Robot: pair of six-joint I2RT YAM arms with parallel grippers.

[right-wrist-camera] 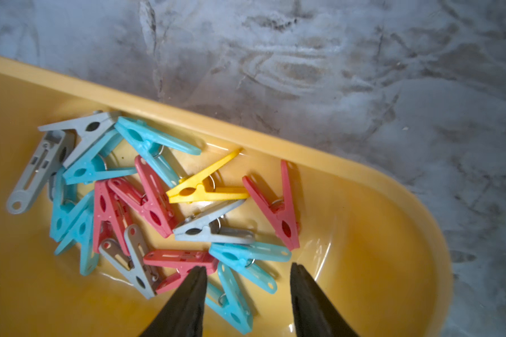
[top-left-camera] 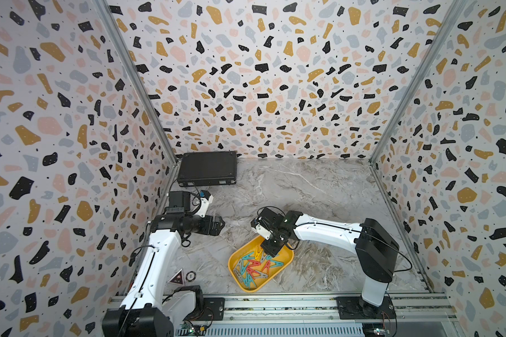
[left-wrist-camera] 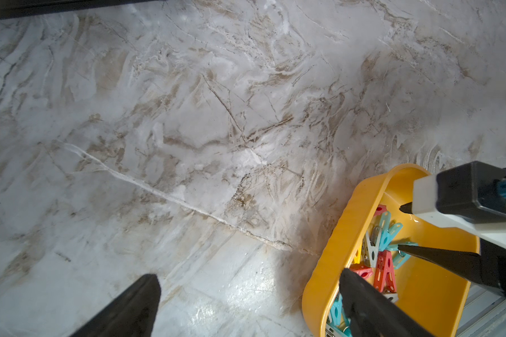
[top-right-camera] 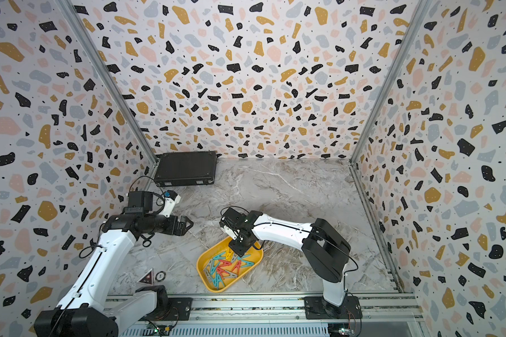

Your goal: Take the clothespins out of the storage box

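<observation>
The yellow storage box [top-left-camera: 234,271] sits near the table's front edge, holding several clothespins in teal, red, grey and yellow. In the right wrist view a red clothespin [right-wrist-camera: 278,210] leans near the box's wall, a teal clothespin [right-wrist-camera: 250,258] lies below it, and a yellow clothespin [right-wrist-camera: 208,185] lies to its left. My right gripper is open over the box, nothing between its fingertips; one finger appears close to a teal clothespin [right-wrist-camera: 230,300], but contact cannot be judged. My left gripper stands open and empty above bare table, left of the box.
A black case [top-left-camera: 208,168] lies at the back left of the table. Marble surface [top-left-camera: 309,185] is clear behind the box and to its right. The box's raised rim [right-wrist-camera: 298,148] runs close to the right gripper.
</observation>
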